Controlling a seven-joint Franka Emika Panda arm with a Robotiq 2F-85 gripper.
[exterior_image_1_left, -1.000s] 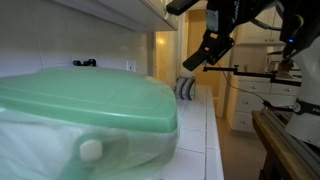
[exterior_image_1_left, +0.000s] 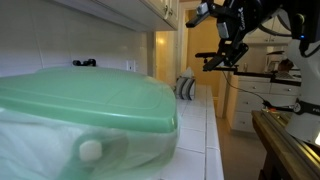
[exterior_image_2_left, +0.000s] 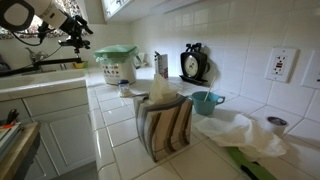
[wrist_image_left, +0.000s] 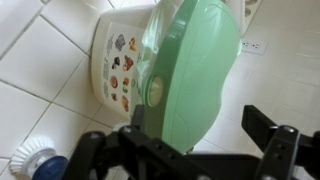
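My gripper (exterior_image_1_left: 208, 60) hangs in the air in exterior view 1, its fingers apart and nothing between them. The green lid (exterior_image_1_left: 95, 95) tops a whitish bin (exterior_image_1_left: 75, 150) with a round knob on its front. In exterior view 2 the same bin (exterior_image_2_left: 118, 72) stands at the far end of the counter, with the gripper (exterior_image_2_left: 78, 45) above and left of it. Seen from the wrist, the spread fingers (wrist_image_left: 262, 125) frame the lid (wrist_image_left: 200, 85) from above, apart from it. Printed pictures cover the side of the bin (wrist_image_left: 120, 65).
A small jar (exterior_image_2_left: 125, 90) stands on the tiled counter (exterior_image_2_left: 118, 130). Nearer are a striped block (exterior_image_2_left: 165, 128), a teal cup (exterior_image_2_left: 207, 103), a black clock (exterior_image_2_left: 195, 64) and white cloth (exterior_image_2_left: 240, 134). Cabinets (exterior_image_1_left: 140, 10) overhang the bin.
In exterior view 1 my gripper has shifted right over the past second and turned slightly. The bin and its lid have stayed put.
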